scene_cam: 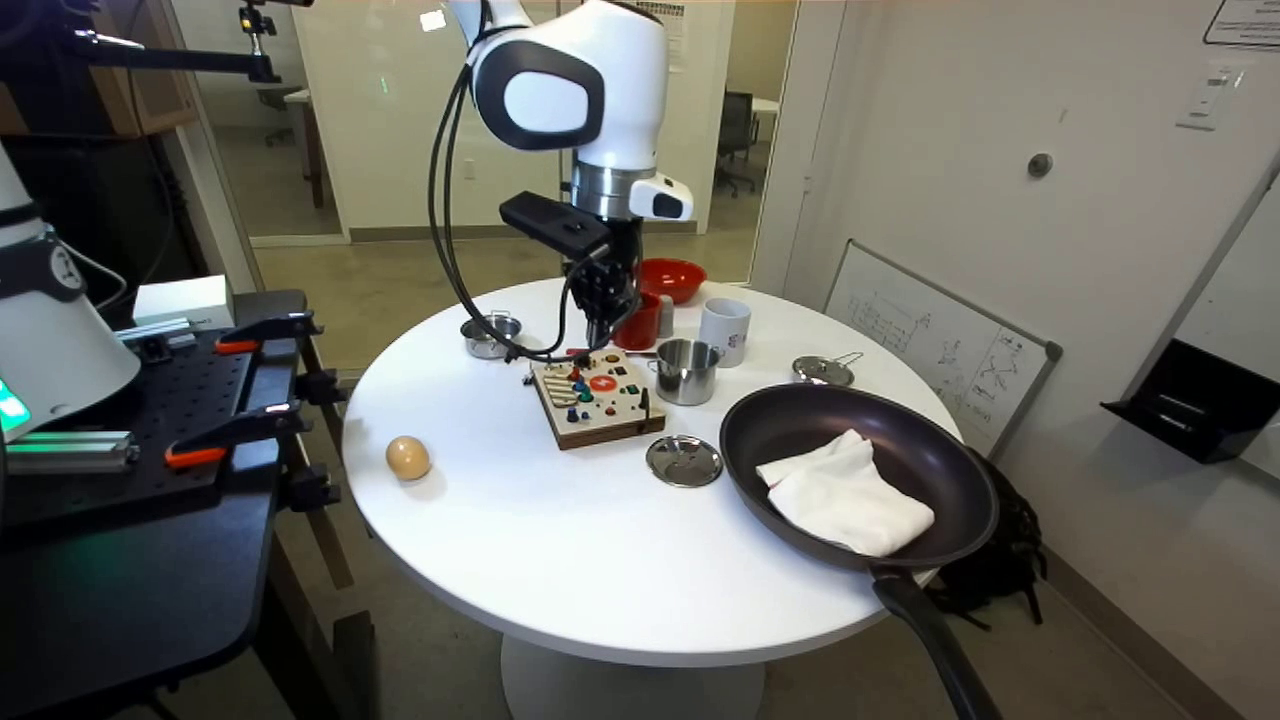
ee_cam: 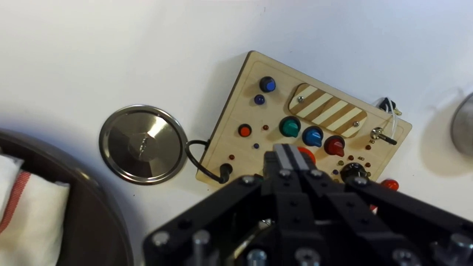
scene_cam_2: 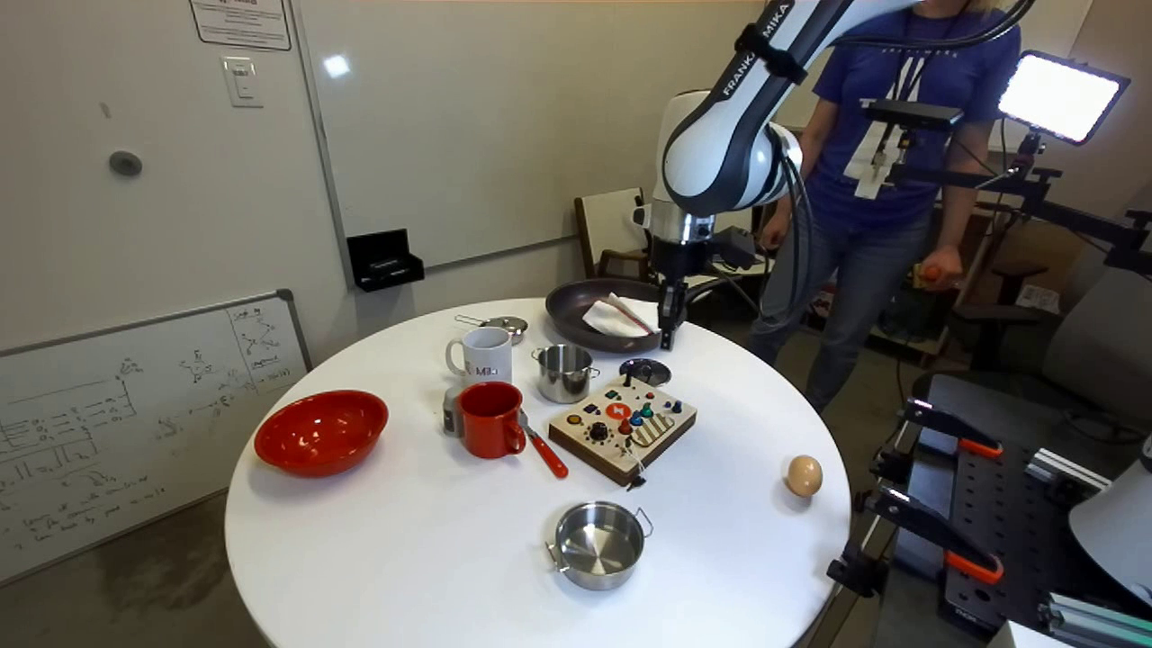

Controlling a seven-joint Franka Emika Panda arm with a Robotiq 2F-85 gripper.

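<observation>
My gripper is shut, its black fingers together with nothing between them. In the wrist view its tips overlap the lower middle of a wooden board (ee_cam: 239,106) with coloured knobs, switches and a striped plate (ee_cam: 328,110). Green (ee_cam: 290,126), blue (ee_cam: 312,136) and red (ee_cam: 334,145) knobs show just beyond the tips. The fingers hide part of the board's lower edge. From exterior view 1 the gripper (scene_cam: 596,336) hangs low by the board's far side (scene_cam: 600,396); whether it touches cannot be told.
A steel lid (scene_cam: 684,461) and a black pan (scene_cam: 768,420) with a white cloth (scene_cam: 852,498) lie right of the board. Steel pot (scene_cam: 686,372), white mug (scene_cam: 725,330), red mug (scene_cam_2: 491,419) and red bowl (scene_cam_2: 321,432) stand around it. An egg (scene_cam: 408,457) sits on open table.
</observation>
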